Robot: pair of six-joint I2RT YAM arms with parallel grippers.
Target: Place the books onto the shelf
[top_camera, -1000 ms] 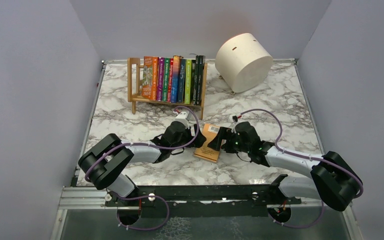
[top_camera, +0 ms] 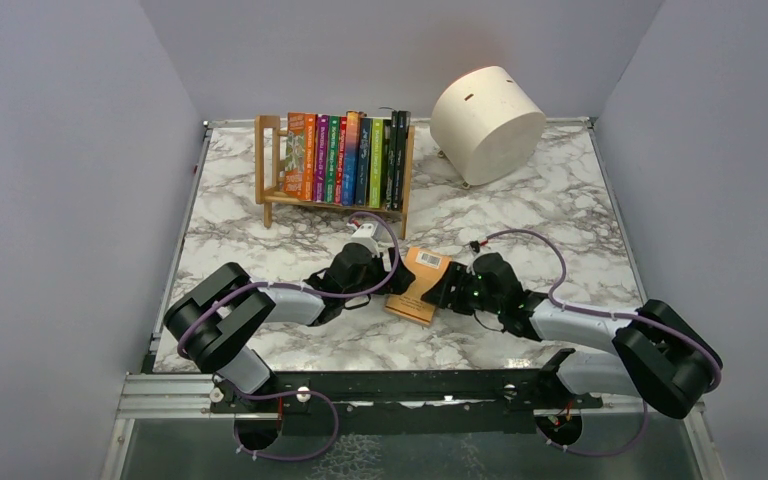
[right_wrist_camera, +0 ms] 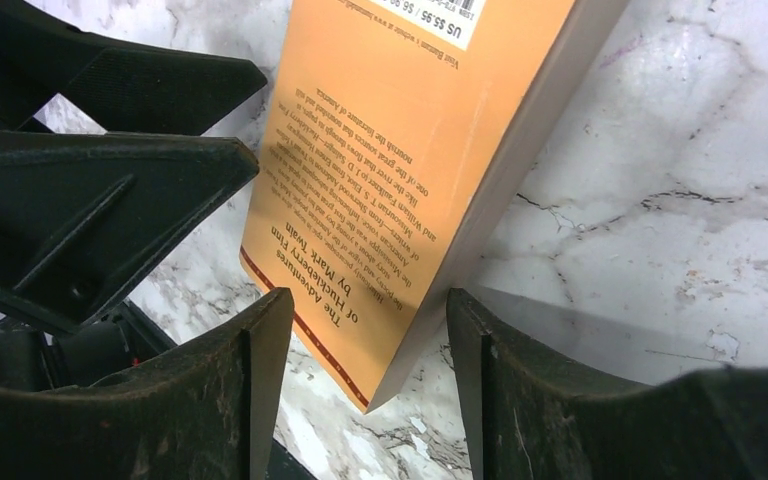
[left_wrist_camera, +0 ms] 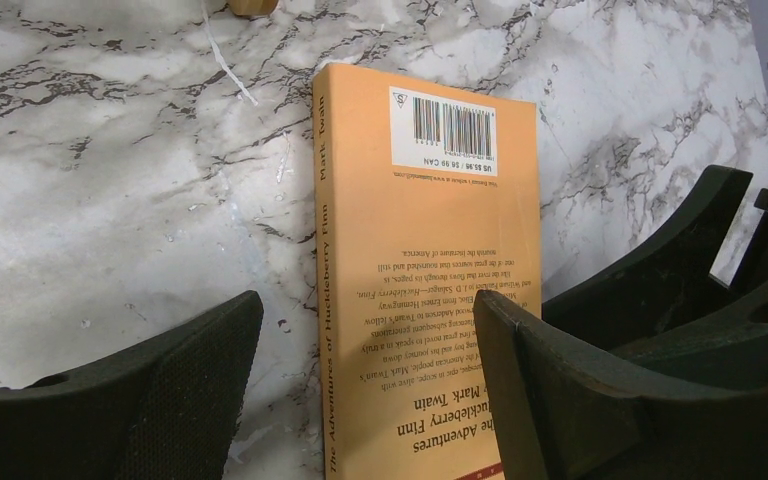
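An orange paperback of Huckleberry Finn (top_camera: 419, 285) lies back cover up on the marble table between both grippers; it also fills the middle of the left wrist view (left_wrist_camera: 425, 230). My left gripper is open above it, one finger over the cover, the other beyond the spine. My right gripper is part open at a corner of the book (right_wrist_camera: 380, 170), with a finger on each side of that corner; whether they grip it is unclear.
A wooden rack (top_camera: 265, 160) holds several upright books at the back left. A large white cylinder (top_camera: 485, 130) lies at the back right. The marble table (top_camera: 230, 250) is clear at the left and front.
My right gripper has shifted slightly and its wrist has tilted, showing more of the book's cover from above. The left gripper has barely moved.
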